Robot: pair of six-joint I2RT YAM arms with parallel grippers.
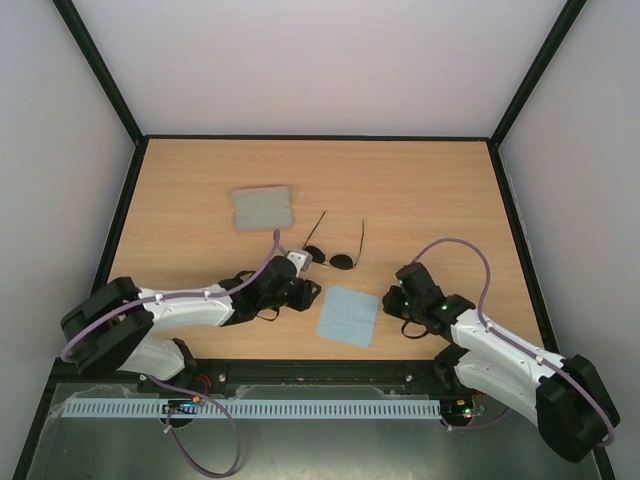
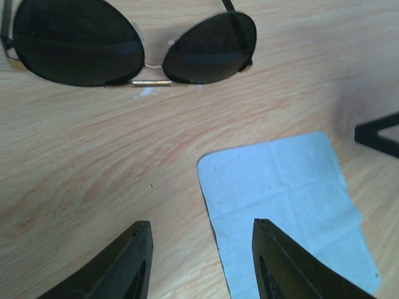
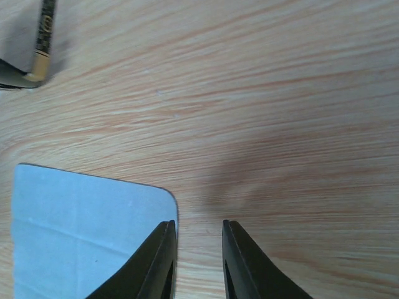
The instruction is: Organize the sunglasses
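Observation:
The sunglasses [image 1: 342, 261] lie in the middle of the table, lenses toward me and both temples unfolded toward the back. Their dark lenses [image 2: 78, 43] fill the top left of the left wrist view. In front of them a light blue cloth [image 1: 348, 316] lies flat. To the cloth's left is my left gripper [image 1: 316, 290], partly open and empty; in its own view the right finger [image 2: 274, 261] overlaps the cloth. My right gripper [image 1: 386, 303] stands just right of the cloth, its fingers [image 3: 163, 252] slightly apart with nothing between them.
A grey case [image 1: 262, 209] with a pinkish back edge lies at the back left. Bare table [image 1: 430, 190] stretches along the back and right. The front rail [image 1: 310, 370] borders the near side.

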